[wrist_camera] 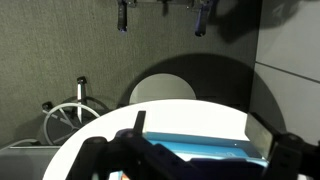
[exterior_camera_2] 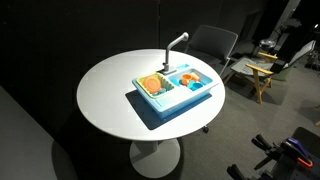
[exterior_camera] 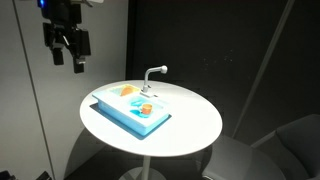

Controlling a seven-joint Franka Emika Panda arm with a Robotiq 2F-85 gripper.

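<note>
A blue-and-white toy sink [exterior_camera: 130, 120] rests on the round white table [exterior_camera_2: 105, 100], with its faucet [exterior_camera_2: 176, 44] standing up at the back. Something round and orange [exterior_camera_2: 153, 85] leans in a yellow-green rack on one side. In the basin lie a small orange cup [exterior_camera: 146, 109] and blue items [exterior_camera_2: 195, 87], too small to make out. My gripper [exterior_camera: 68, 63] hangs in the air beside the table, higher than the sink. In the wrist view its fingers [wrist_camera: 140, 122] are spread wide, nothing between them, with the sink's blue side [wrist_camera: 205, 143] beyond.
Bare tabletop [exterior_camera: 195, 120] surrounds the sink. A dark office chair [exterior_camera_2: 212, 45] and a wooden-armed chair [exterior_camera_2: 258, 75] stand away from the table. A grey wall panel [exterior_camera: 25, 110] rises on the arm's side.
</note>
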